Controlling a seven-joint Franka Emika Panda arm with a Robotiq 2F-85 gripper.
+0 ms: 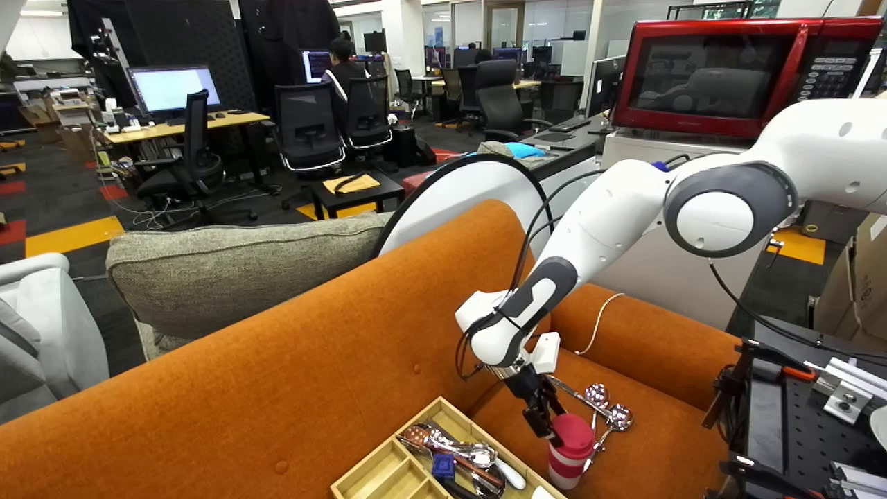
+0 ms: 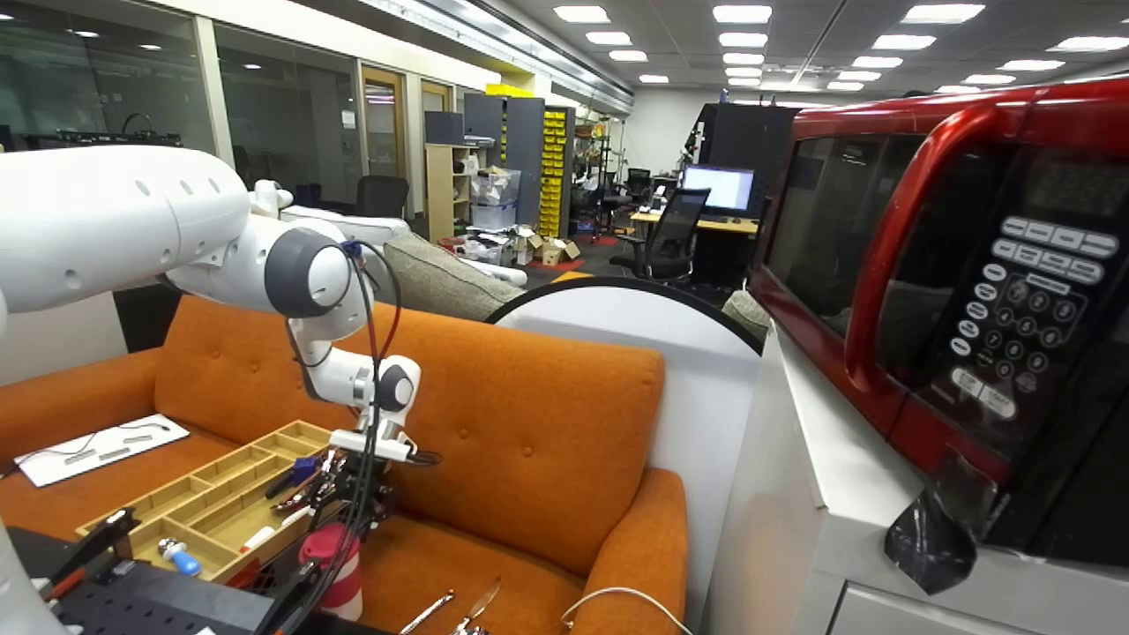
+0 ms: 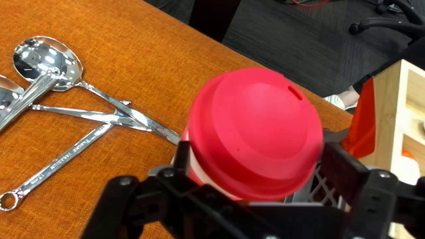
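A red cup with a white band and a red lid (image 1: 574, 434) stands close to upright by the wooden tray's edge in exterior view 1. My gripper (image 1: 547, 418) reaches down to it from above. In the wrist view the lid (image 3: 259, 127) fills the middle, with the left finger (image 3: 182, 156) and the right finger (image 3: 340, 169) on either side of it. How firmly the fingers press on the cup cannot be told. Exterior view 2 shows the cup (image 2: 344, 593) partly behind cables. Its base is hard to see there.
Shiny spoons (image 3: 47, 61) and a wrench (image 3: 65, 157) lie on the orange sofa beside the cup. A wooden tray (image 1: 378, 466) full of utensils borders its other side. Against the cup, a dark mesh basket (image 3: 318, 187) shows below the lid. Open seat lies towards the sofa's arm.
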